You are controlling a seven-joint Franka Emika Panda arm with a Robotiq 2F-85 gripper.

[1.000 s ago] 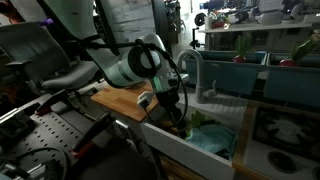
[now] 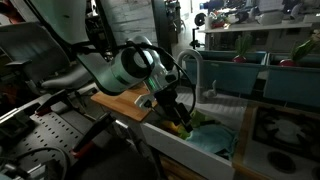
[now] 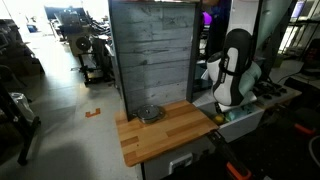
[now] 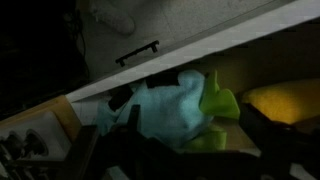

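My gripper (image 2: 182, 112) is over the open white drawer (image 2: 185, 150). In the wrist view its dark fingers reach up from the lower edge and stand apart, with the gripper open. A light-blue cloth (image 4: 172, 106) lies crumpled in the drawer, seen between and beyond the fingers. Next to it is a green object (image 4: 217, 98), and farther right a yellow one (image 4: 285, 101). Exterior view 1 shows the cloth (image 2: 212, 137) to the right of the gripper. Whether the fingers touch anything cannot be told.
A white faucet (image 2: 198, 68) rises behind the drawer. The stove (image 2: 280, 130) is at the right, blue-green bins (image 2: 235, 76) at the back. A wooden board (image 3: 165, 133) bears a metal pan (image 3: 148, 113); part of the board is bare.
Over the last second my arm has shifted and its wrist has tilted slightly above the drawer. The drawer and the blue cloth look much the same.
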